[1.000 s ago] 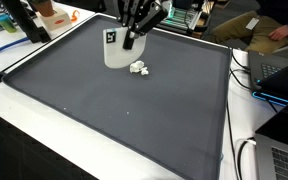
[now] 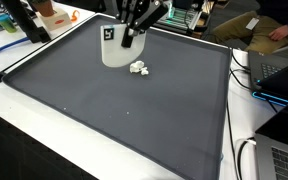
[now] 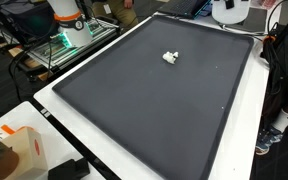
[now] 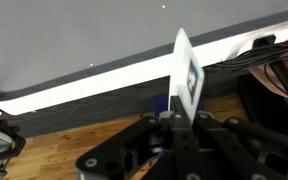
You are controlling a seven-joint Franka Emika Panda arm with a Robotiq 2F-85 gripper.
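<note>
A white object with a dark square mark (image 2: 116, 50) is held above the far part of the grey tabletop mat. My gripper (image 2: 127, 38) is shut on its edge. From the wrist view, the white object (image 4: 187, 75) looks narrow and runs up from between the fingertips of my gripper, over the mat's border and the floor. Only its lower part (image 3: 230, 12) shows at the top right of the second exterior view. A small crumpled white piece (image 2: 138, 68) rests on the mat, apart from the held object.
The dark mat (image 3: 164, 90) is otherwise bare, with a white table border (image 2: 104, 138) around it. Laptops (image 2: 280, 82) stand to the right. Black cables (image 4: 254, 58) lie at the border below the wrist camera.
The held white object and my gripper have shifted very slightly up and left. The crumpled piece has stayed in place.
</note>
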